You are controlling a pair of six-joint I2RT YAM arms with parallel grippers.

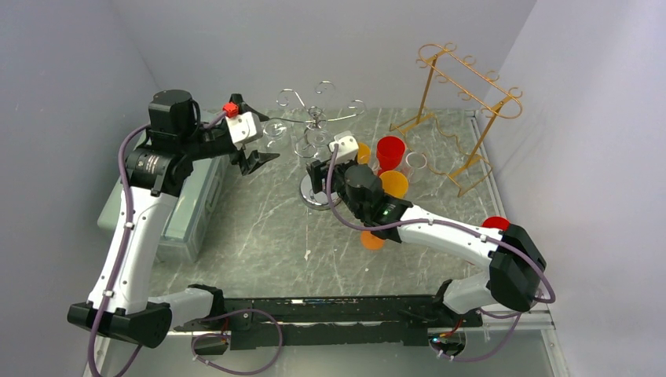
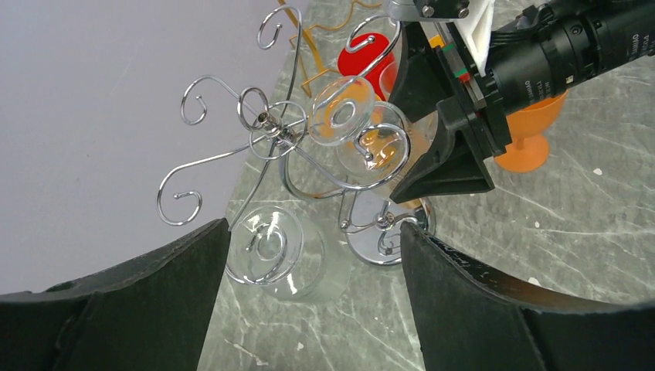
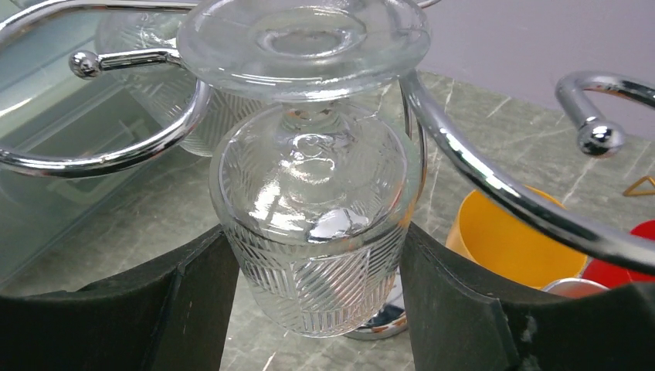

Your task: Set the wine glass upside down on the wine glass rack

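Observation:
One clear wine glass hangs upside down on the silver rack (image 1: 315, 124), and my right gripper holds another upside down at the rack. In the left wrist view the nearer glass (image 2: 309, 267) sits beyond my left gripper, which is open with nothing between its fingers. In the right wrist view the other glass (image 3: 309, 286) has its foot above the rack's wire and its bowl pointing down. On either side of that bowl stand the fingers of my right gripper. They are closed on the glass.
Orange, red and clear cups stand to the right, among them a red cup (image 1: 390, 151) and an orange goblet (image 2: 527, 139). A gold rack (image 1: 471, 82) stands at the back right. On the left is a green bin (image 1: 184, 212). The front middle is clear.

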